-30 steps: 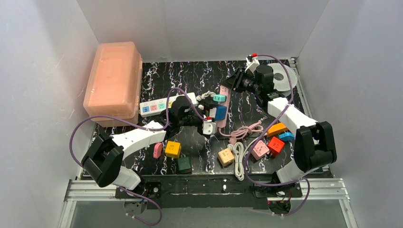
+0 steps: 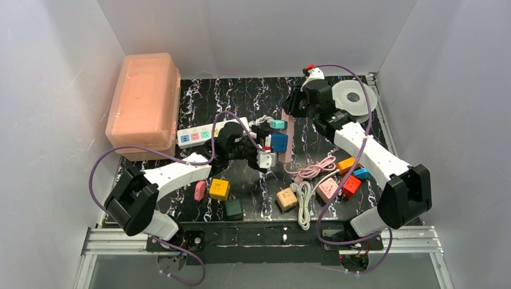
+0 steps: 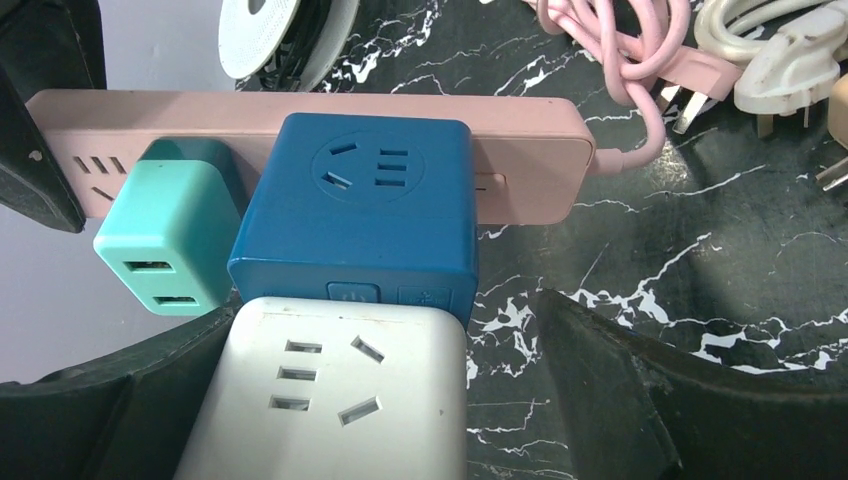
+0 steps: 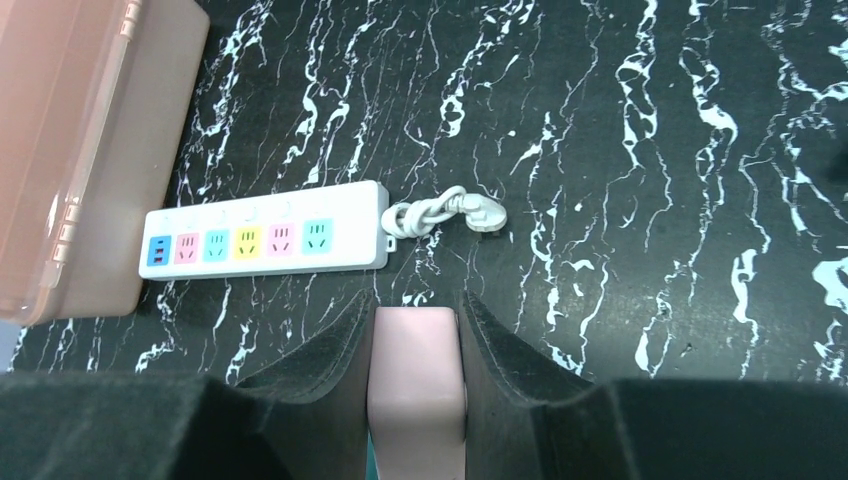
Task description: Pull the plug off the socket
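Observation:
A pink power strip (image 3: 520, 150) is held up by my right gripper, shut on its end; in the top view it runs front to back below that gripper (image 2: 292, 99). Plugged into it are a teal cube (image 3: 160, 230) and a blue cube adapter (image 3: 350, 200); a white cube adapter (image 3: 320, 390) sits against the blue one. My left gripper is open, its fingers either side of the white cube.
A white strip (image 4: 260, 228) with coiled cord lies at the back left beside a peach box (image 2: 141, 99). A white spool (image 2: 355, 96) is at back right. Cables and several coloured adapters lie along the front.
My right gripper and arm have shifted slightly, turning upright, and the pink strip has moved a little to the right with it. The left arm is nearly still.

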